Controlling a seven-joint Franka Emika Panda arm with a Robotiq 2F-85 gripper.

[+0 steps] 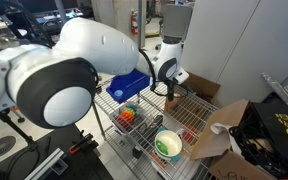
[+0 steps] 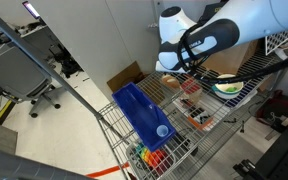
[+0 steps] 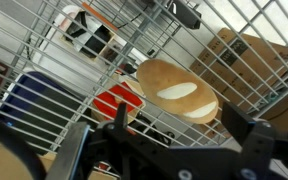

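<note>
In the wrist view a brown bread-like loaf with pale patches lies on the wire rack. My gripper is open, its dark fingers spread at the lower edge of that view, with the loaf ahead of the gap and apart from them. In exterior view 1 the arm reaches over the rack, and the loaf shows just below the gripper. Exterior view 2 shows the loaf close under the white wrist; the fingers are hard to make out there.
A blue bin stands on the rack's left side, near colourful round items. Toward the front is a white bowl with something green inside. An open cardboard box occupies the right side.
</note>
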